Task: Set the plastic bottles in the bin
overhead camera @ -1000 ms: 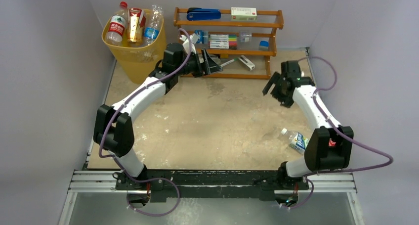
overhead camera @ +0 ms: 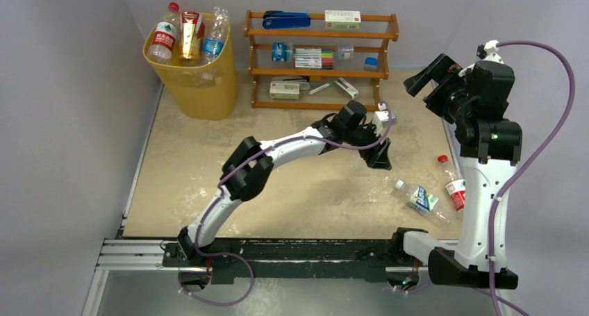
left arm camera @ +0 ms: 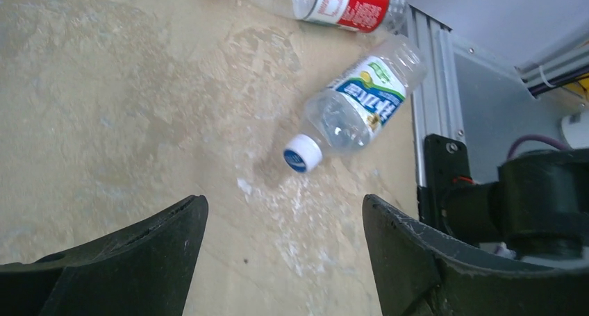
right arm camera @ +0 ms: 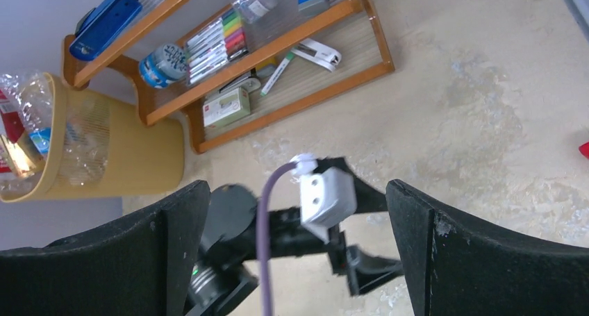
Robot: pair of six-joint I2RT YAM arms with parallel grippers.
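A clear bottle with a white cap and green-blue label lies at the front right of the table; a red-capped bottle lies just right of it. My left gripper stands open above the table, up and left of both; its wrist view shows the white-capped bottle ahead between the fingertips, apart from them. My right gripper is raised high at the right, open and empty. The yellow bin at the back left holds several bottles, including a red-labelled one.
A wooden shelf with boxes, pens and small items stands along the back. The table's middle and left are clear apart from my left arm crossing it. Walls border both sides.
My left gripper has swung from near the bin rightward and forward toward the bottles. My right arm has risen and moved to the right, above the table's right edge.
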